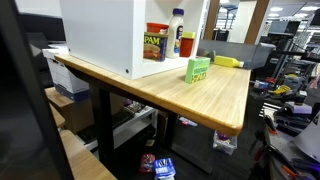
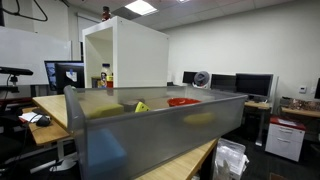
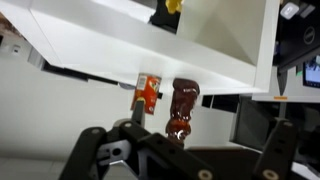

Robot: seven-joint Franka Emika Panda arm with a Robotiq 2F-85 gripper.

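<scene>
In front of me in the wrist view, a dark red-brown bottle-like object [image 3: 182, 108] is by the edge of a white shelf unit [image 3: 110, 45]. Beside it is a small orange-red can [image 3: 147, 90]. My gripper stands open at the bottom of the wrist view, its dark fingers spread with nothing seen between them. In exterior view 2 a small dark red object [image 2: 105, 13] shows on top of the white shelf unit [image 2: 140, 55]. Neither exterior view clearly shows the gripper.
In the white shelf unit stand a Spam can and a white bottle, and on the wooden table [image 1: 215, 95] a green box [image 1: 197, 69]. A yellow bottle [image 1: 228, 62] lies farther back. A grey translucent bin [image 2: 160, 135] fills the front of exterior view 2. The table's near right end is clear.
</scene>
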